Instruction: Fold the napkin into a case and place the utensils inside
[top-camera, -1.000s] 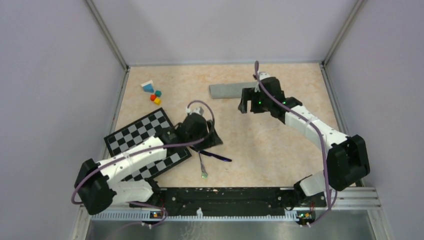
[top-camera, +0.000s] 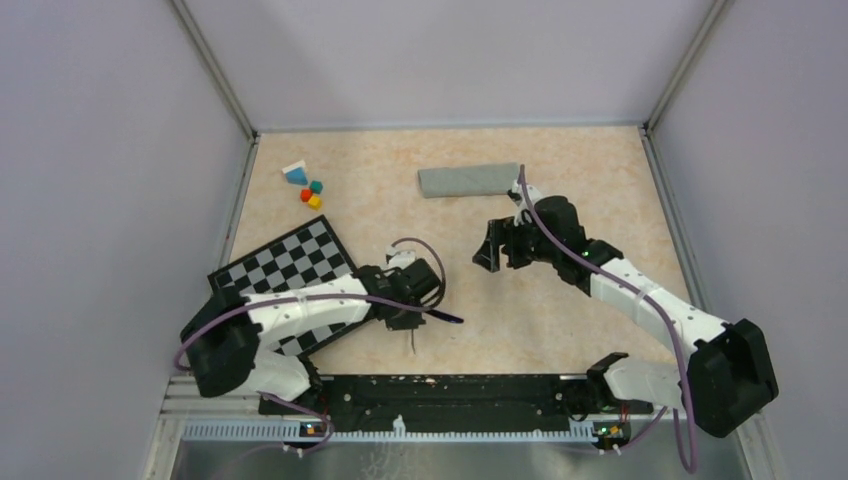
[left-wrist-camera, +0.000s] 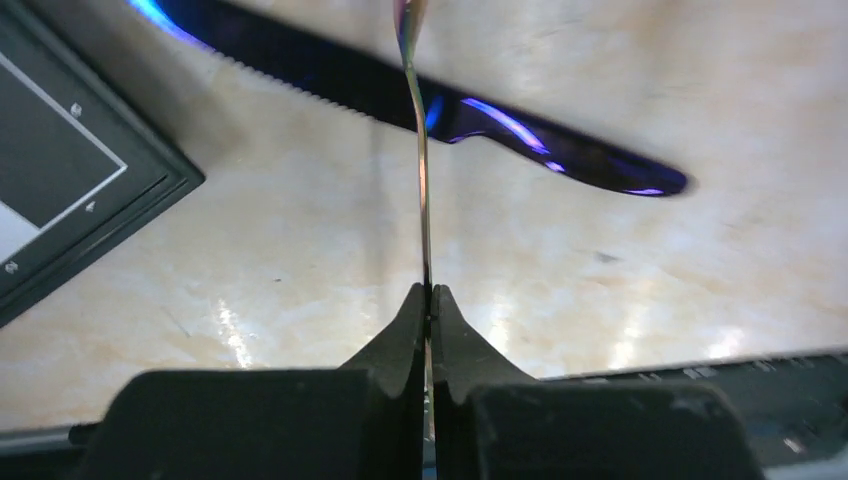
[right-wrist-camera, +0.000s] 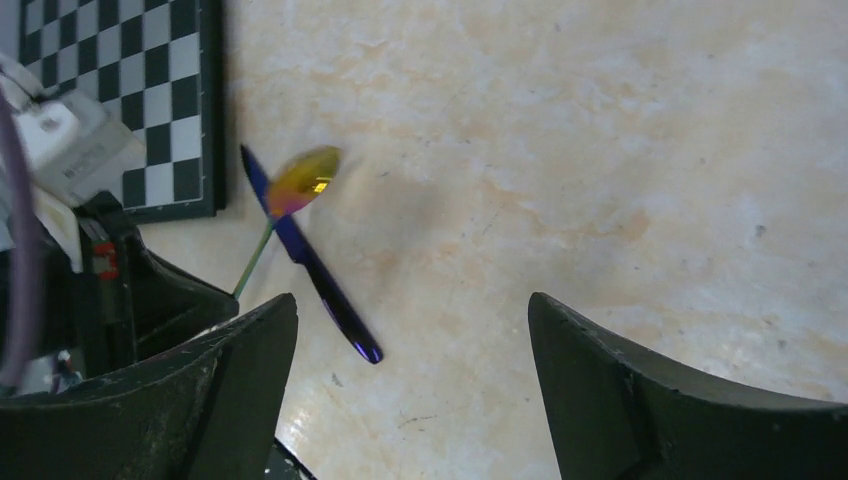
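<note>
The napkin (top-camera: 468, 180) is a folded grey strip lying near the back of the table. My left gripper is shut on the thin handle of a spoon (left-wrist-camera: 422, 190), which is seen edge-on in the left wrist view. Its shiny bowl (right-wrist-camera: 304, 180) shows raised in the right wrist view, overlapping the knife there. The dark purple knife (left-wrist-camera: 590, 160) lies flat on the table beneath, its blade end close to the board. My right gripper stands open over bare table in front of the napkin, nothing between its fingers.
A black-and-white checkered board (top-camera: 290, 265) lies at the left, under the left arm. Small coloured blocks (top-camera: 314, 201) and a blue-and-white piece (top-camera: 296, 174) sit at the back left. Table centre and right are clear.
My left gripper moved down, to the front and left, to the spoon and closed on it. The right gripper moved toward the front. Knife and napkin stayed put.
</note>
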